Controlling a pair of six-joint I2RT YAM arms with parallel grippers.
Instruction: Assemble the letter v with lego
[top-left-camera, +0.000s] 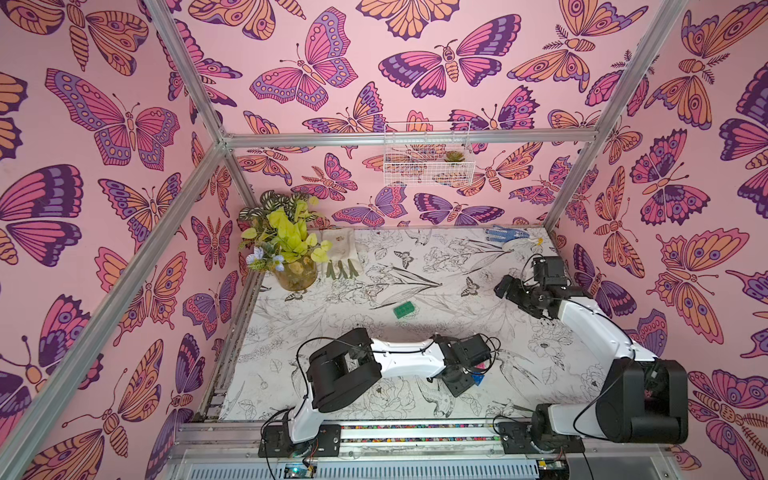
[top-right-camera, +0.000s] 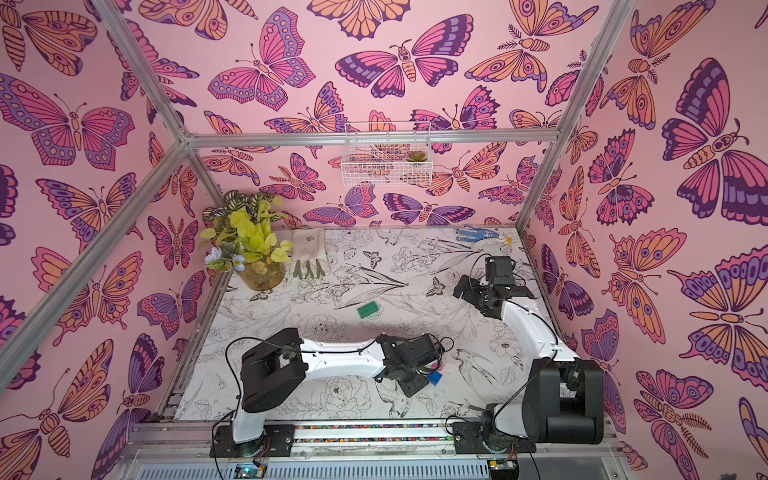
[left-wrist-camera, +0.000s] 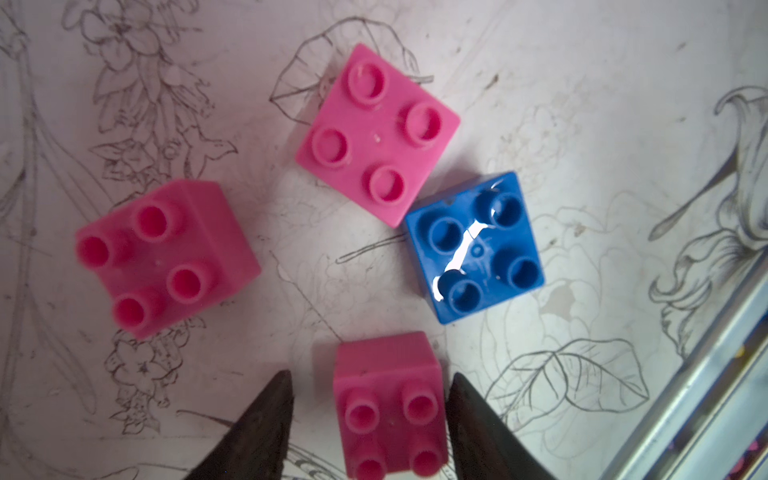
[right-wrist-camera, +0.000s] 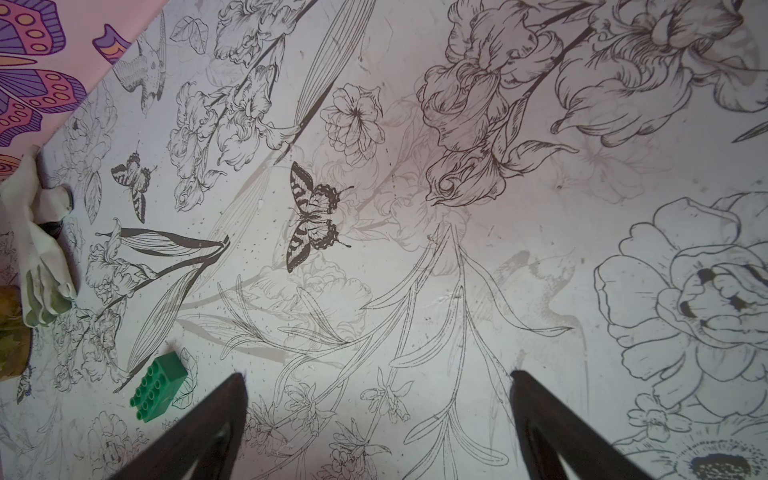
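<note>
In the left wrist view my left gripper is open around a pink brick (left-wrist-camera: 392, 408). Its right finger lies close against the brick's side, while a gap shows on the left. Another pink brick (left-wrist-camera: 168, 256) lies to the left. A third pink brick (left-wrist-camera: 377, 134) sits farther up, its corner touching or nearly touching a blue brick (left-wrist-camera: 476, 246). From above, the left arm hides most of these bricks. My right gripper stands open and empty over bare table at the right side. A green brick (top-left-camera: 404, 309) lies alone mid-table.
A potted plant (top-left-camera: 294, 276) and light gloves (top-left-camera: 342, 256) occupy the back left. Blue gloves (top-left-camera: 505, 233) lie at the back right. A metal rail (top-left-camera: 384, 432) borders the front edge. Much of the table's middle is clear.
</note>
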